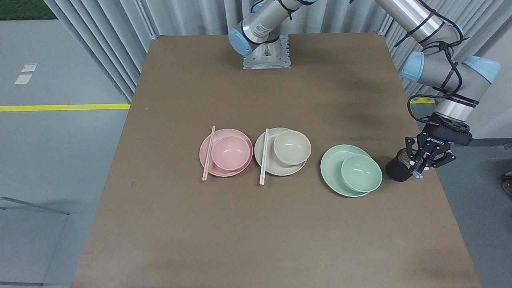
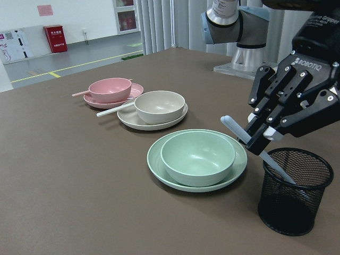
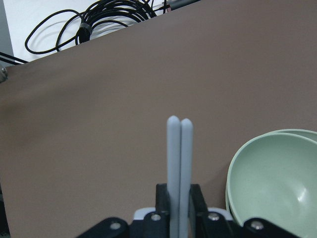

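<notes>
My gripper [image 2: 261, 139] is at the table's right side, over a black mesh pen holder [image 2: 291, 202], with light blue chopsticks [image 3: 173, 148] between its fingers, their lower ends inside the holder in the left view. Beside it lie a green plate [image 1: 331, 168] and green bowl [image 1: 361, 173]. Further left are a white plate [image 1: 278, 169] with white bowl [image 1: 291, 146] and white chopsticks [image 1: 264, 158], then a pink plate [image 1: 223, 173] with pink bowl [image 1: 231, 153] and pink chopsticks [image 1: 208, 153].
My arm's base [image 1: 266, 60] stands at the back of the table [image 1: 249, 230]. Black cables [image 3: 84, 29] lie beyond the edge in the wrist view. The front half and left side of the table are clear.
</notes>
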